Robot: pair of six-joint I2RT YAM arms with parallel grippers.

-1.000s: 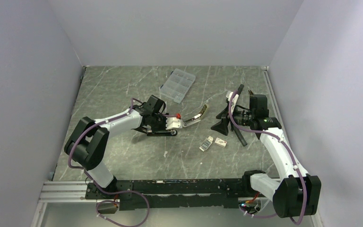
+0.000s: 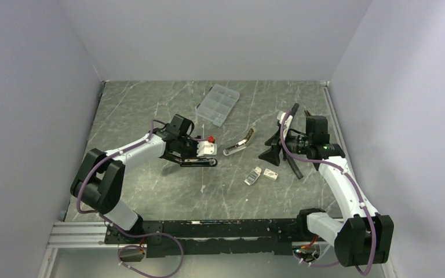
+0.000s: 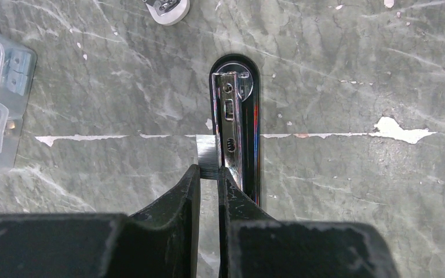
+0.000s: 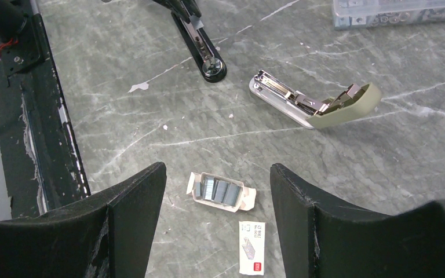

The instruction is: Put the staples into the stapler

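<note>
The black stapler [image 3: 255,121] lies opened out flat, its metal staple channel [image 3: 228,110] facing up. Over its left edge, in the left wrist view, is a grey staple strip [image 3: 207,152]. My left gripper has this strip between its fingertips, both of which seem to touch it. The strip overlaps the channel's side; whether it touches the channel I cannot tell. On the right, my right gripper is wide open and empty, above the table. Ahead of it are an opened tray of staple strips [image 4: 222,193] and a small white staple box [image 4: 251,248].
A second, olive and white stapler [image 4: 290,103] lies open to the right of the black one. The clear compartment box [image 2: 218,105] stands at the back. Dark bars [image 2: 294,168] lie by the right arm. The front middle of the table is mostly free.
My left arm has drawn back slightly to the left in the top view. The right arm, both staplers and the staple boxes have stayed put.
</note>
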